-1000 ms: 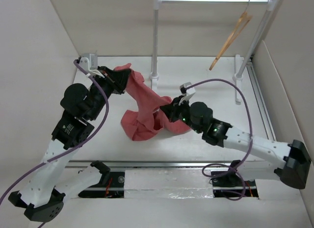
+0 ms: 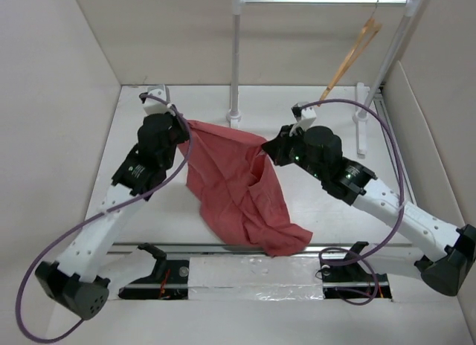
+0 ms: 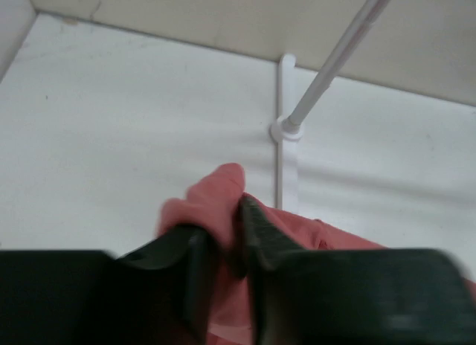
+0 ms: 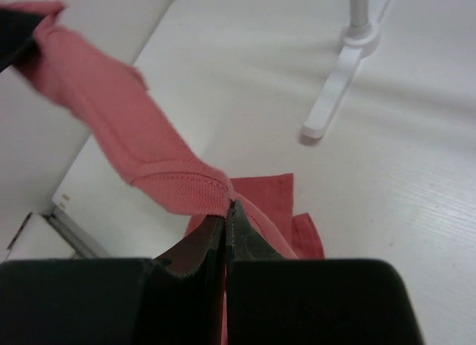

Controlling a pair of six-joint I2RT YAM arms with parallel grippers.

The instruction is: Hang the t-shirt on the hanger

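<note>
The red T-shirt (image 2: 238, 196) hangs stretched between my grippers, its lower part spread in folds on the white table. My left gripper (image 2: 177, 133) holds an upper corner; in the left wrist view red cloth (image 3: 216, 196) bunches between the blurred fingers. My right gripper (image 2: 268, 148) is shut on the other upper part of the cloth, which runs from its fingertips (image 4: 236, 241) up to the left. The wooden hanger (image 2: 343, 62) hangs from the rail at the back right, behind my right gripper.
The white rack (image 2: 235, 62) stands at the back, its feet on the table (image 2: 134, 211). Walls close the workspace at the back and sides. Bare table shows on both sides of the shirt.
The shirt's lower part has come down onto the table and spread toward the front.
</note>
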